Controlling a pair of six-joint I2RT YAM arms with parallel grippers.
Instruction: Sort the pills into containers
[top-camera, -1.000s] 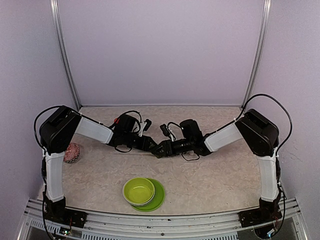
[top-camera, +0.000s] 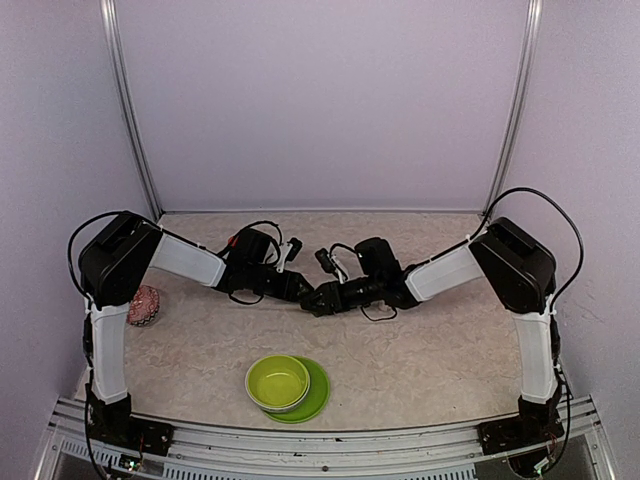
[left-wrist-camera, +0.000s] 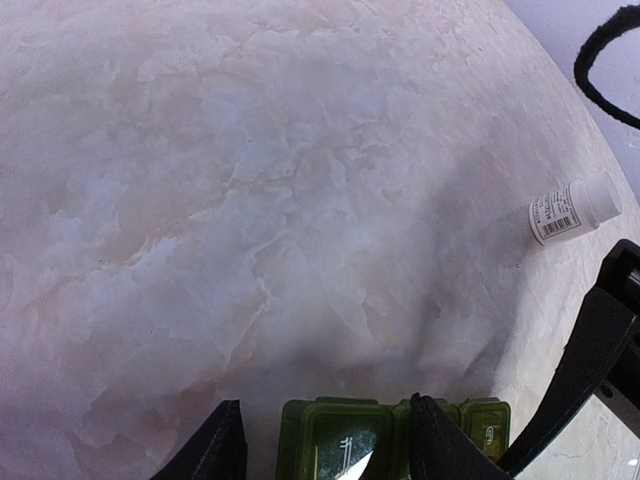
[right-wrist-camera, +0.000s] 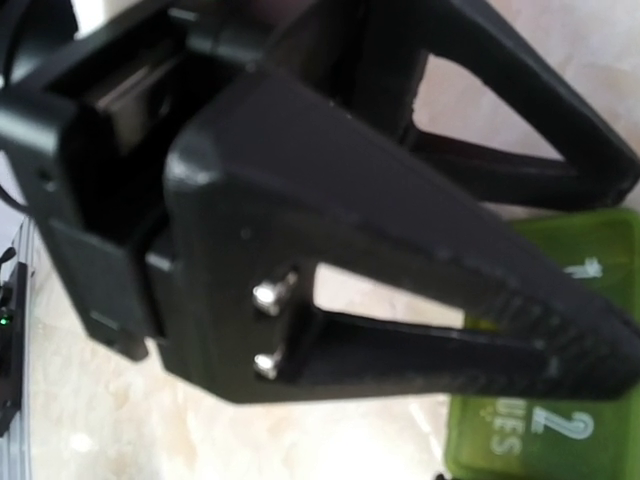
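Note:
A green pill organizer with numbered lids (left-wrist-camera: 340, 440) (right-wrist-camera: 520, 440) lies between the two grippers, mostly hidden from above. At its near edge in the left wrist view, my left gripper stands open, fingertips beside and over the compartments. My right gripper (top-camera: 318, 300) meets the left one at the table's middle and is shut on the organizer, seen under and beyond its fingers in the right wrist view. A white pill bottle (left-wrist-camera: 565, 210) stands upright beyond the organizer in the left wrist view.
A green bowl (top-camera: 277, 380) on a green plate (top-camera: 314, 400) sits at the front middle. A red patterned object (top-camera: 142, 305) is at the left. The front right of the table is clear.
My right gripper has shifted very slightly in the top view. The left arm looks unchanged.

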